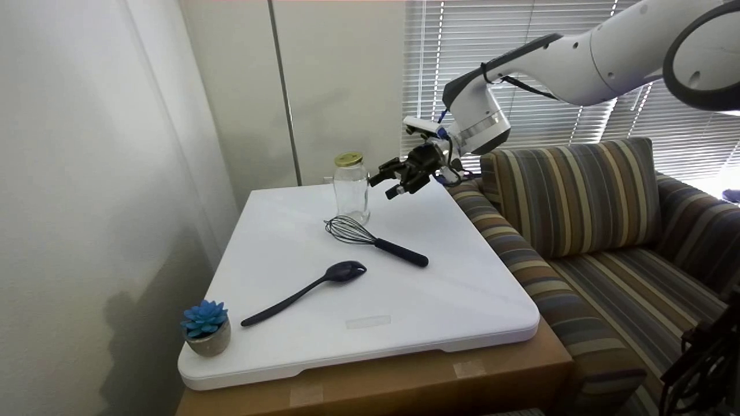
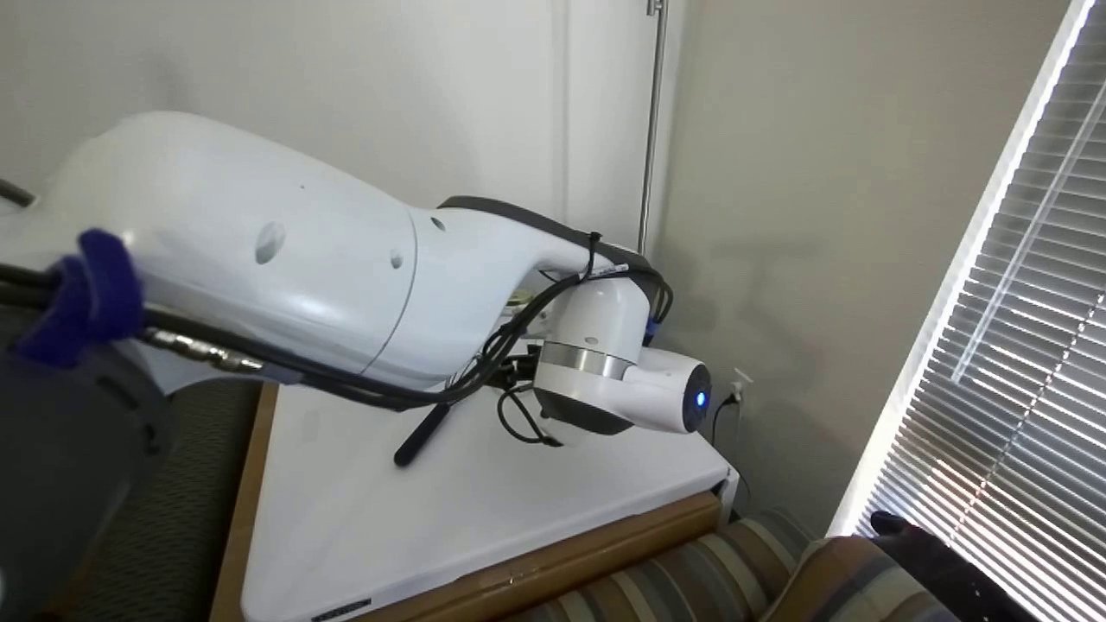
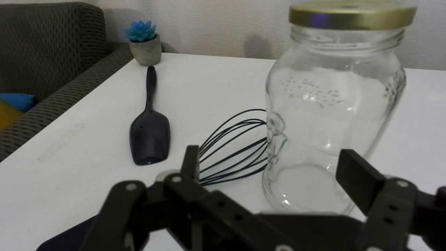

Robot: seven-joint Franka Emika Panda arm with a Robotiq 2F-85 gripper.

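A clear glass jar (image 1: 351, 190) with a gold lid (image 1: 348, 159) stands on the white table, close to its far end. The black whisk (image 1: 399, 251) lies in front of it, its wire loops near the jar's base. To the right of the jar is my gripper (image 1: 383, 187), its fingers wide apart. In the wrist view the gripper faces the jar (image 3: 326, 108), which appears nearer the right-hand finger (image 3: 359, 180); whether either finger touches the glass, I cannot tell. The arm hides most of the jar in exterior view 2.
A black spoon (image 1: 340, 271) lies nearer the table's front. At the front left corner sits a blue succulent in a grey pot (image 1: 210, 340). A striped armchair (image 1: 576, 201) borders the table's right side. The table's front right area is clear.
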